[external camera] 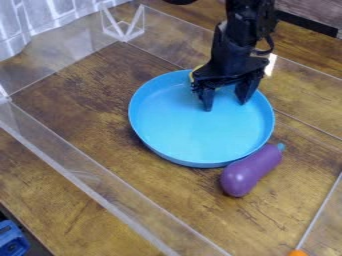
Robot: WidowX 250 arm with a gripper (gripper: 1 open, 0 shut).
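My black gripper [225,88] reaches down from the top over the back of a round blue plate [198,128]. A small yellow object [197,73] is partly visible behind it at the plate's back rim, largely hidden by the gripper. Whether the fingers hold anything is unclear. A purple eggplant-like object [250,170] lies outside the plate at the front right.
The wooden table [80,100] is clear at the left of the plate. Clear plastic walls edge the workspace. An orange item [297,252] shows at the bottom right and a blue one [10,240] at the bottom left.
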